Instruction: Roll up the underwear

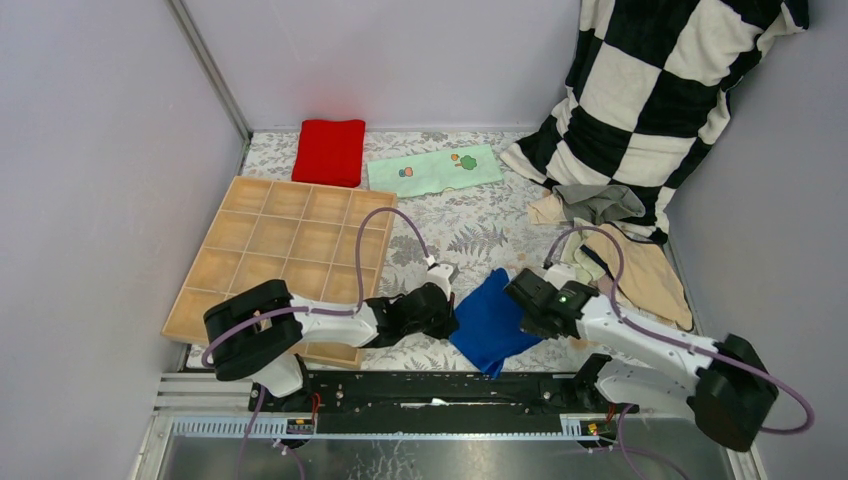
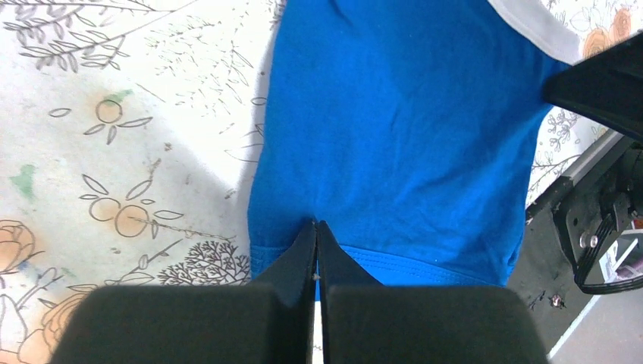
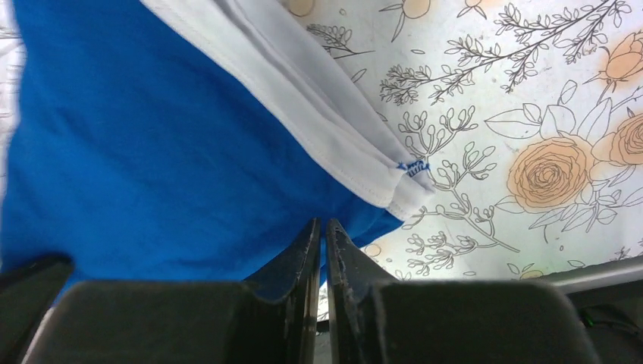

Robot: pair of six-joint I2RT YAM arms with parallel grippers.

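The blue underwear (image 1: 488, 322) with a white waistband (image 3: 303, 125) lies at the front middle of the table, spread fairly flat. My left gripper is shut at its left side, tips over the cloth near the stitched hem; no fabric shows clearly between the fingers. Over the waistband side is my right gripper, its fingers parted by a narrow gap with nothing seen gripped. In the top view the right gripper hides part of the waistband. The dark finger (image 2: 599, 83) of the right gripper also shows in the left wrist view.
A wooden compartment tray (image 1: 250, 232) stands left, close to my left arm. Red (image 1: 330, 153) and mint (image 1: 435, 172) folded cloths lie at the back. Beige (image 1: 640, 270) and grey (image 1: 600, 203) garments pile at right. The table centre is clear.
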